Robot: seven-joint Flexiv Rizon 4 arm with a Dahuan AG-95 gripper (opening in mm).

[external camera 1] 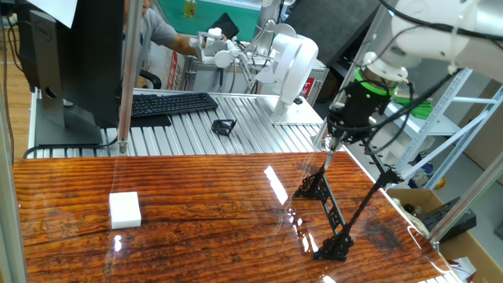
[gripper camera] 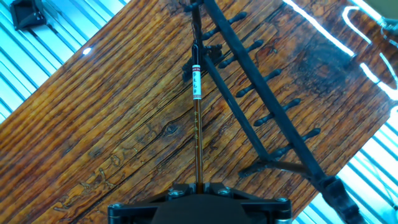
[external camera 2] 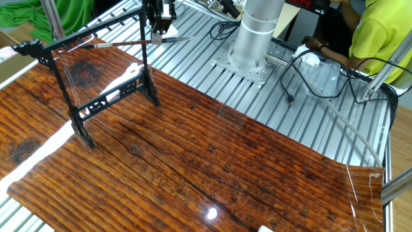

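A brown calligraphy brush (gripper camera: pixel 198 134) with a white label runs straight out from my gripper, which is shut on its shaft. In exterior view 2 the brush (external camera 2: pixel 122 44) lies nearly level, its pale pointed tip to the right of the gripper (external camera 2: pixel 157 37). The black brush rack (external camera 2: pixel 96 29) stands upright on the wooden table, with several pegs along its top beam. In the wrist view the brush's dark end overlaps one end of the rack (gripper camera: pixel 258 81); whether they touch, I cannot tell.
A white block (external camera 1: pixel 125 210) sits on the left of the wooden table (external camera 1: pixel 204 236), whose middle is clear. Beyond its edge are a keyboard (external camera 1: pixel 169 104) and a small black object (external camera 1: pixel 224 126). A cardboard box (external camera 1: pixel 440 224) is beyond the right edge.
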